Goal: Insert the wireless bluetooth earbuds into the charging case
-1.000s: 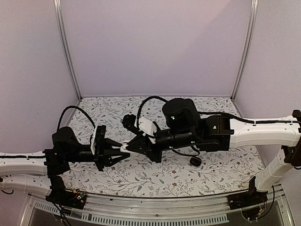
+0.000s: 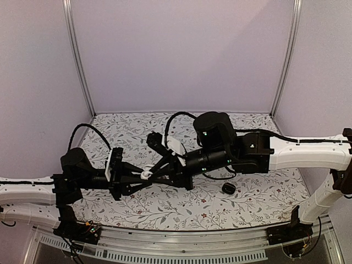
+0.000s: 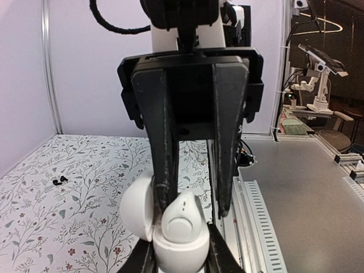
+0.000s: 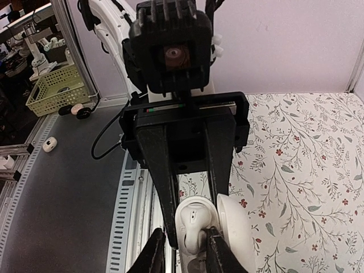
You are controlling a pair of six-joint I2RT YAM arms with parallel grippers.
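Observation:
The white charging case (image 3: 179, 250), lid open, is held in my left gripper (image 2: 144, 179), shut on it, above the floral mat near the middle in the top view. A white earbud (image 4: 197, 222) sits in or at the case's opening; how deep, I cannot tell. My right gripper (image 2: 157, 169) is at the case from the right, part open, its fingertips around the earbud and the lid side. Whether they touch the earbud is unclear.
A small black object (image 2: 229, 188) lies on the mat at the right. The back of the mat is clear. A metal rail (image 2: 181, 247) runs along the front edge.
My right gripper's fingertips have shifted slightly toward the front over the last second, showing more of the white case. The left arm is nearly still.

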